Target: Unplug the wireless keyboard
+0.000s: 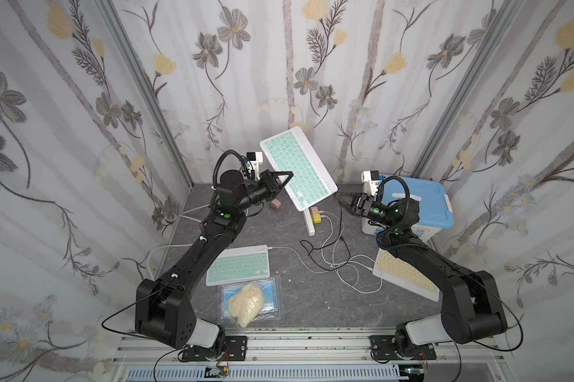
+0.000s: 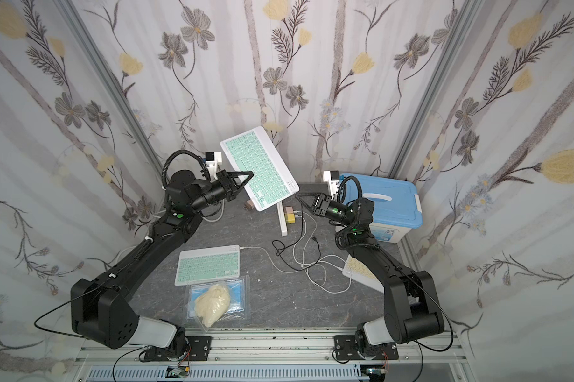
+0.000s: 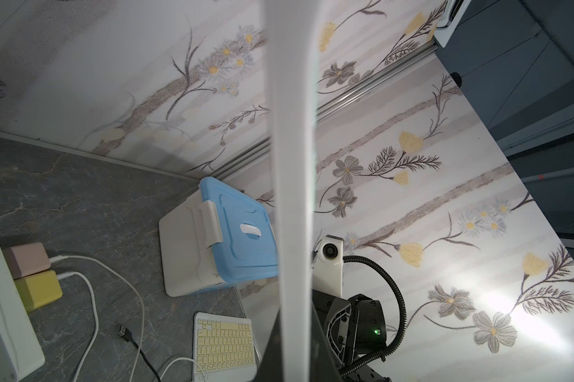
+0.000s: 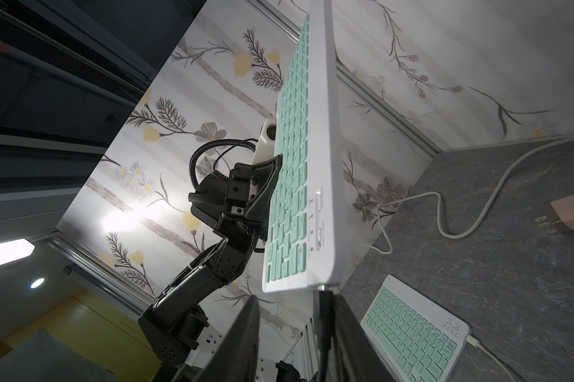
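Note:
My left gripper [image 1: 279,178] holds a white keyboard with green keys [image 1: 297,166] up in the air by its edge; in the left wrist view the keyboard's edge fills the middle. A black cable plug [image 4: 324,312] sits in the keyboard's lower corner, and the cable hangs down to the table. My right gripper [image 2: 306,200] is part open around that plug, just below the corner; whether its fingers touch the plug is unclear.
Another green keyboard [image 1: 237,266] and a cream keyboard [image 1: 406,277] lie on the table with cables. Chargers [image 3: 37,289] sit on a power strip [image 2: 282,219]. A bin with blue lid [image 2: 379,197] stands right; a bagged item [image 2: 212,304] lies front left.

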